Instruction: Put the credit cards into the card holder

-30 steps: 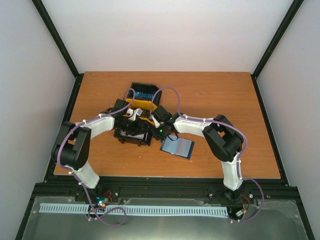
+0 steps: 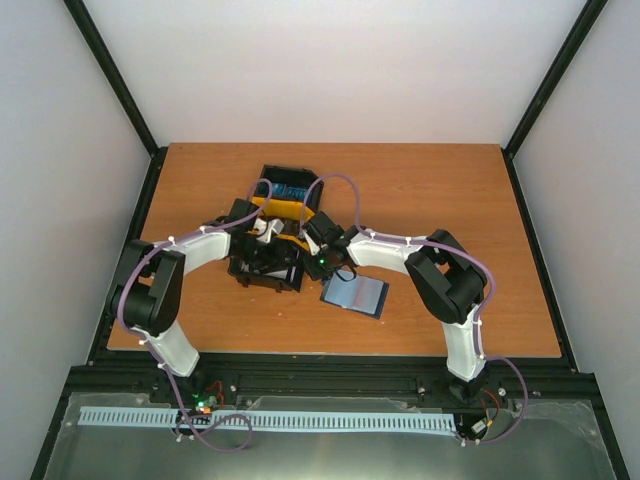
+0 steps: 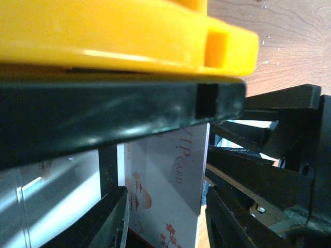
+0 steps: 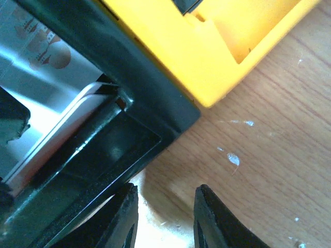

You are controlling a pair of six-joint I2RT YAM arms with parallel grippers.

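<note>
The card holder is a black box with yellow compartments, left of centre in the top view. In the left wrist view a white printed card stands upright below the black rim; my left gripper is part open, its fingertips at the card's lower area, grip unclear. In the right wrist view cards stand inside the black compartment wall; my right gripper is part open just outside it, nothing visible between its fingers.
A flat light pad with dark edge lies right of the holder. The table is clear at the back right. Both arms crowd around the holder.
</note>
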